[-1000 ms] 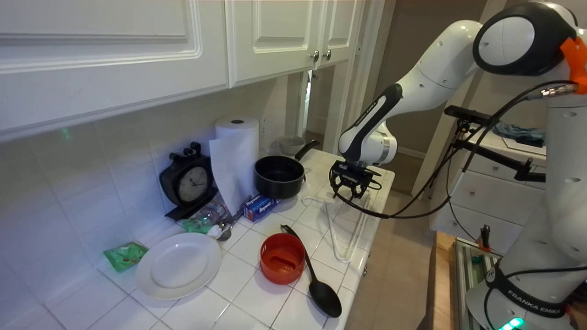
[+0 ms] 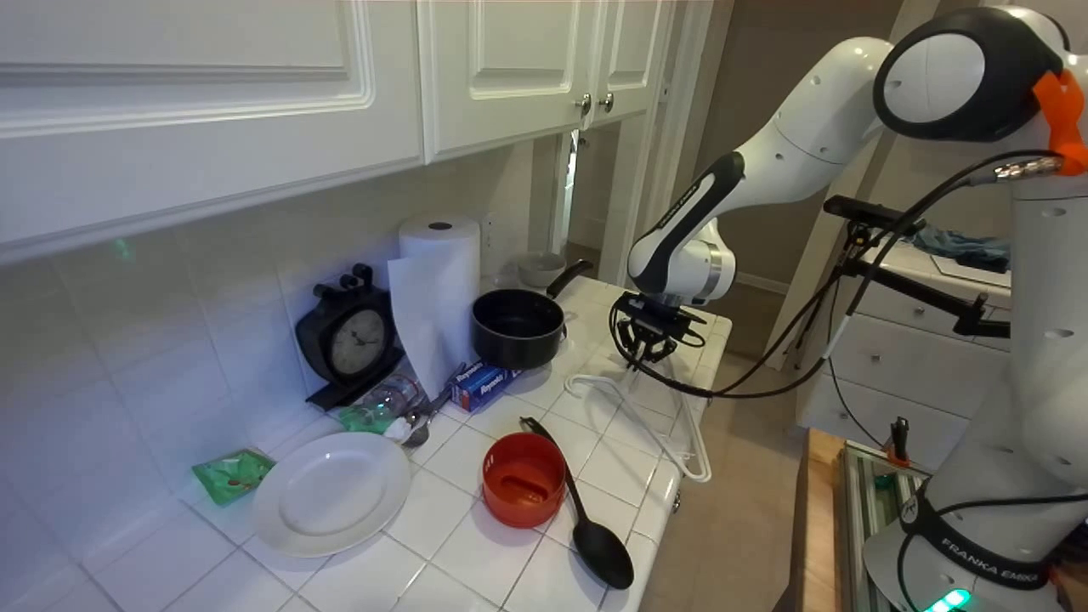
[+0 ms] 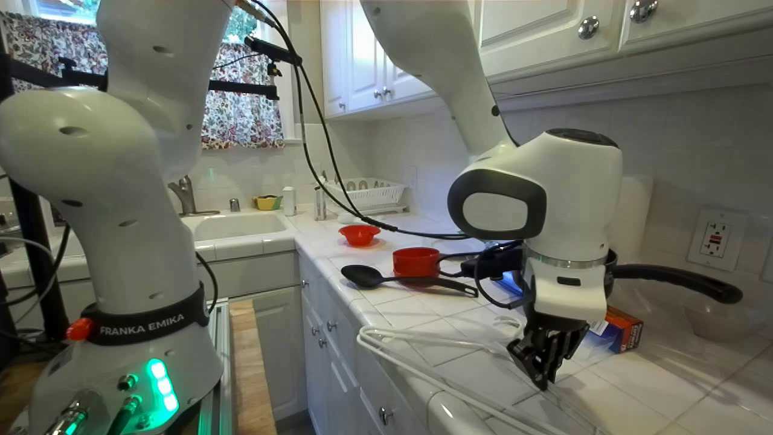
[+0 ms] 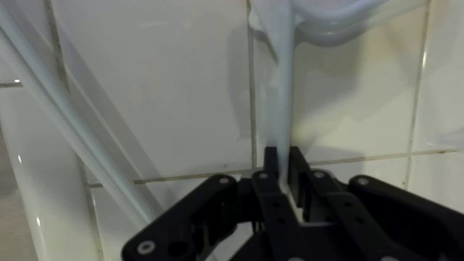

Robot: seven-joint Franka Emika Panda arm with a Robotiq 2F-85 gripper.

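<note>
A white plastic clothes hanger lies at the counter's edge, its narrow end jutting toward the drop. My gripper is low over the counter, fingers pointing down. In the wrist view, one slim white bar of the hanger runs between the fingertips of my gripper, which is shut on it. Another pair of hanger bars crosses at left, apart from the fingers. Exterior view 2 shows the hanger stretching left from my gripper; how much of it rests on the tiles is hard to tell.
A black pot and a foil box stand behind. Nearer are a red bowl, a black spoon and a white plate. A paper towel roll stands by the wall.
My gripper was open above the hanger and is now shut on a bar of it. The hanger has turned, its narrow end swinging right toward and past the counter's edge.
</note>
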